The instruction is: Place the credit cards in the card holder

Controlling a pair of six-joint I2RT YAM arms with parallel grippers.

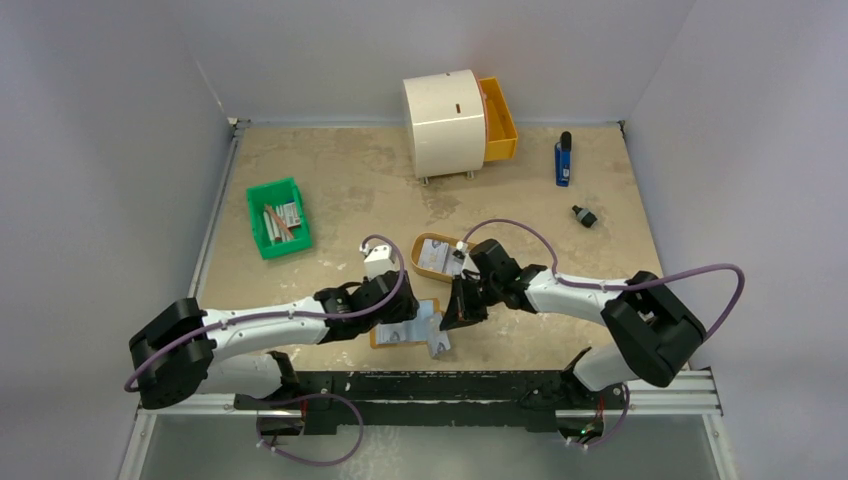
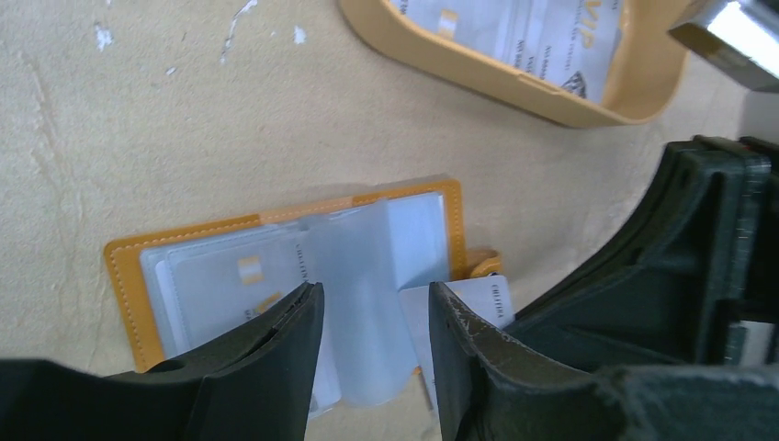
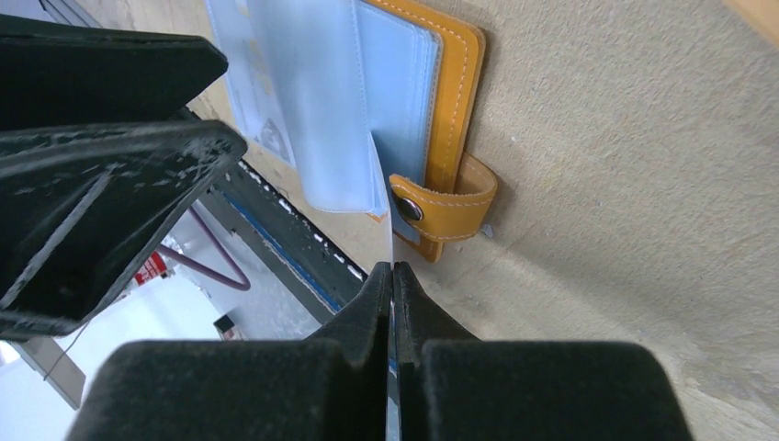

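The orange leather card holder, with pale blue sleeves, lies open at the table's front centre; its snap strap (image 3: 450, 207) shows in the right wrist view. My left gripper hangs over the sleeves with its fingers apart, nothing visibly held. My right gripper is shut on a thin pale card, seen edge-on in the right wrist view, which reaches to the sleeves at the holder's strap end. A tan tray (image 1: 429, 262) behind holds more cards.
A white drum (image 1: 442, 125) with a yellow drawer stands at the back, a green basket (image 1: 260, 199) at left, a blue tool (image 1: 562, 160) and a small dark object (image 1: 585, 215) at right. The middle back of the table is taken up by the white drum.
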